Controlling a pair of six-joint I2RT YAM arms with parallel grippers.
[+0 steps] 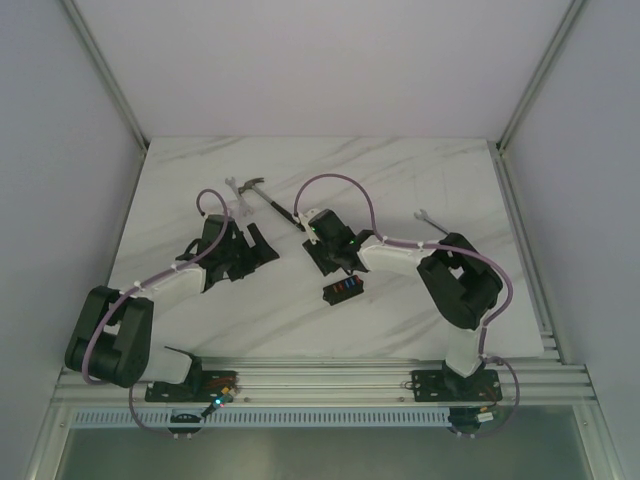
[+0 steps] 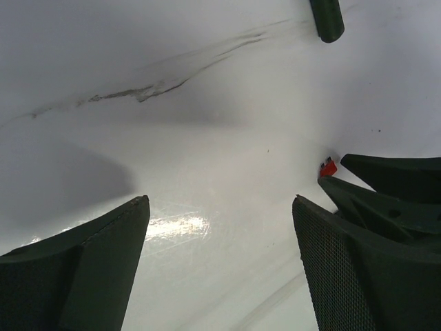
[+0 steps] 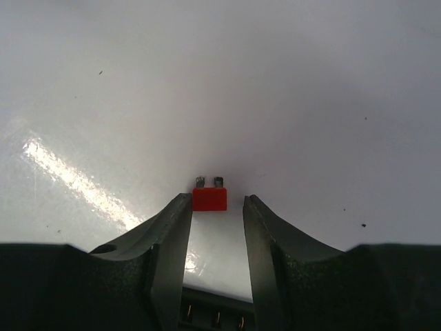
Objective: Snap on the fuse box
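A small red fuse [image 3: 209, 198] with two metal prongs lies on the white marble surface. My right gripper is part open, its fingertips on either side of the fuse, though whether they touch it is unclear. The dark fuse box [image 1: 343, 290] with coloured pieces lies just below that gripper in the top view; its edge [image 3: 213, 310] shows in the right wrist view. My left gripper [image 1: 255, 244] stands open to the left, nothing between its fingers; in the left wrist view the fuse [image 2: 327, 167] peeks out beside the right gripper's fingers.
A hammer [image 1: 275, 205] lies between the arms toward the back, with a wrench [image 1: 234, 192] near its head. Another wrench [image 1: 433, 222] lies at the right. The back of the table is mostly clear.
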